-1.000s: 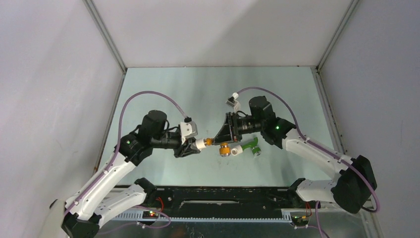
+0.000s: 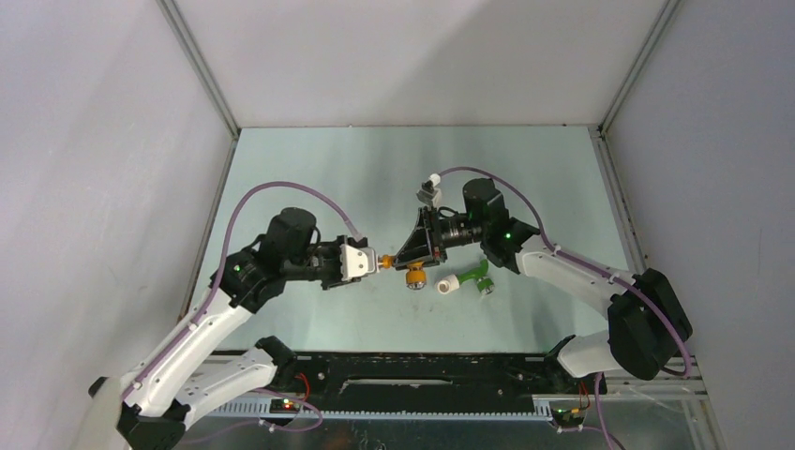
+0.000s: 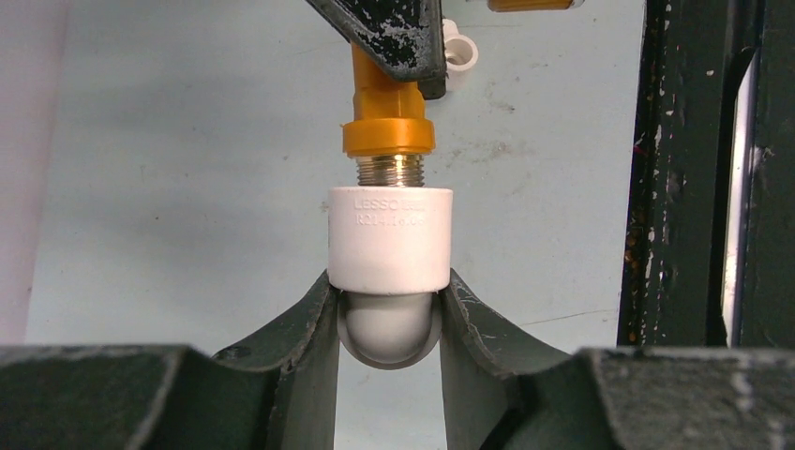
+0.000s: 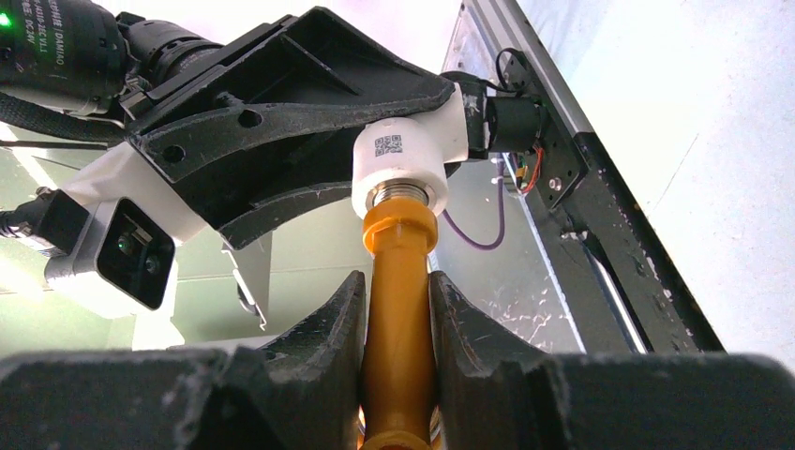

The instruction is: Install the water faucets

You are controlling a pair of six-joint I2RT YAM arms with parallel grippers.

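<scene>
An orange faucet [image 2: 415,277] is in my right gripper [image 2: 409,251], shut on its body at centre; in the right wrist view its orange tube [image 4: 401,347] runs between the fingers. Its threaded end [image 3: 390,171] meets a white fitting [image 3: 389,239]; how far it is screwed in I cannot tell, some thread shows. My left gripper [image 2: 367,263] has its fingers against the fitting's rounded end, one on each side, as the left wrist view shows.
A green part [image 2: 476,274] with a white fitting [image 2: 448,283] lies on the board right of centre. The back of the board [image 2: 328,169] is clear. A black rail [image 2: 422,370] runs along the front edge.
Both grippers and the joined parts have moved slightly left and up in the top view. My left gripper has changed its orientation around the white fitting.
</scene>
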